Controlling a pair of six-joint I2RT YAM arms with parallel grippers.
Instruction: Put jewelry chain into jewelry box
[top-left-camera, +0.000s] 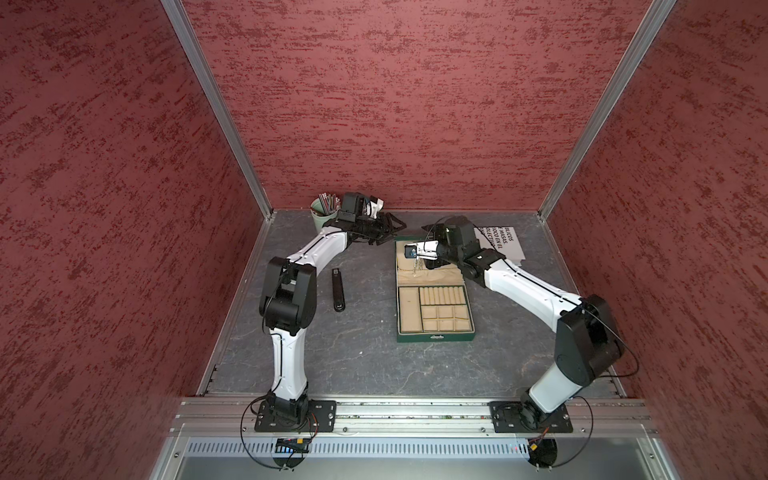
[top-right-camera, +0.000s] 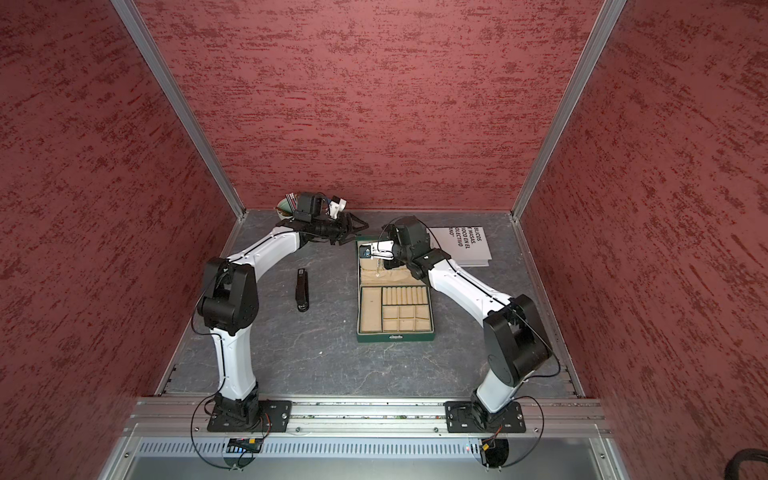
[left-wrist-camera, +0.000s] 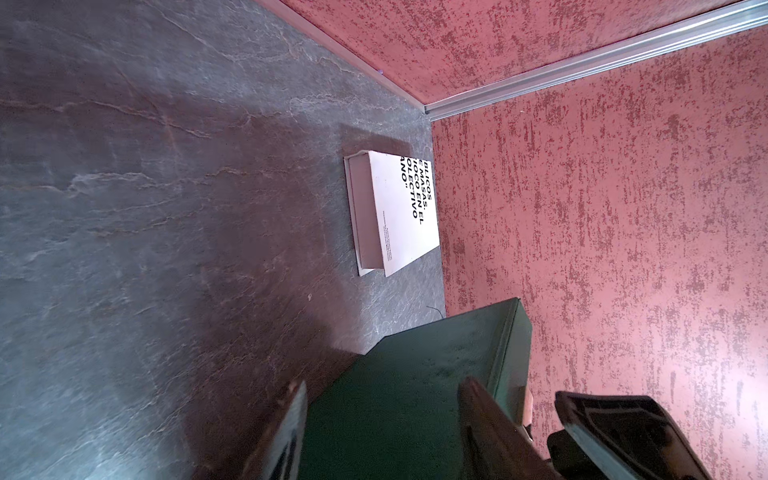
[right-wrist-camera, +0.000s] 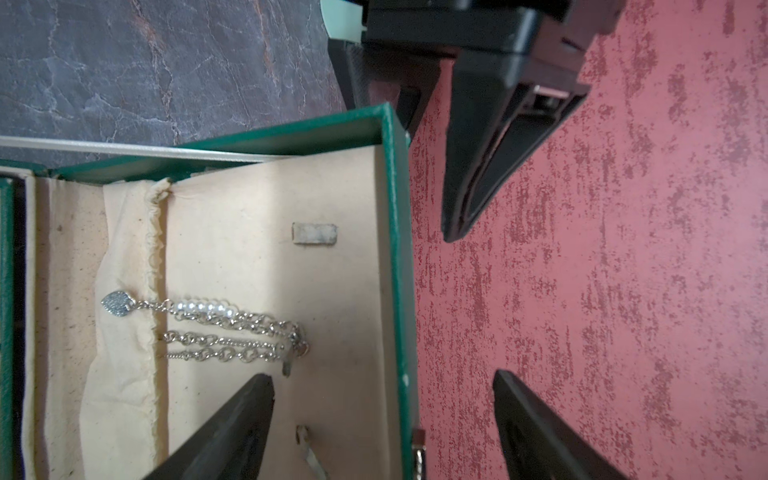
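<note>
The green jewelry box (top-left-camera: 435, 337) stands with its lid raised, cream lining toward the front. A silver chain with pearls and a heart charm (right-wrist-camera: 216, 317) hangs from a hook inside the lid (right-wrist-camera: 352, 280), its lower end at the gathered pocket. My right gripper is open, one finger on the lining side and the other beyond the green rim. My left gripper is also open, the lid's dark green back showing between its fingers. In the right wrist view, the left fingers (right-wrist-camera: 480, 144) stand by an upper corner of the lid. Contact with the lid is unclear.
The box's base has several divided compartments (top-left-camera: 444, 312). A black stapler-like object (top-left-camera: 337, 289) lies left of it. Behind the left arm stands a green cup of sticks (top-left-camera: 321, 209). A white book lies at the back right. The front tabletop is clear.
</note>
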